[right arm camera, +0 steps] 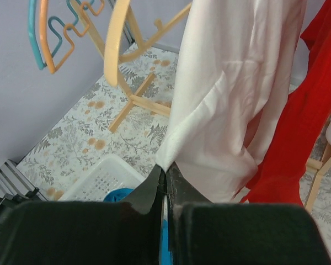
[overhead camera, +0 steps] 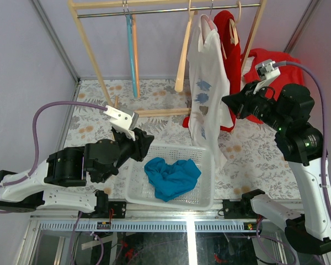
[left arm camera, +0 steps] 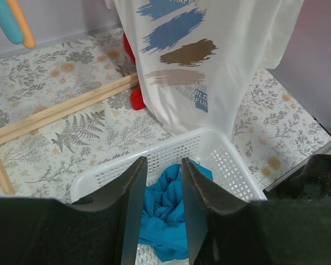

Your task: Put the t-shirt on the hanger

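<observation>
The white T-shirt [overhead camera: 208,94] with printed patches [left arm camera: 174,33] hangs at the rail's right side, in front of a red garment [right arm camera: 289,149]. My right gripper [overhead camera: 227,100] is at the shirt's right edge, shut on the white fabric [right arm camera: 209,110] in the right wrist view. A wooden hanger [overhead camera: 182,61] hangs just left of the shirt. My left gripper [overhead camera: 143,139] is above the white basket [overhead camera: 129,176], its fingers apart with nothing seen between them [left arm camera: 163,182]. A blue cloth [overhead camera: 171,178] lies in the basket.
Blue [overhead camera: 131,55] and orange [overhead camera: 136,55] hangers hang on the metal rail [overhead camera: 160,11] of a wooden rack. Another red cloth [overhead camera: 284,72] lies at the back right. The patterned floor [overhead camera: 88,127] is mostly clear on the left.
</observation>
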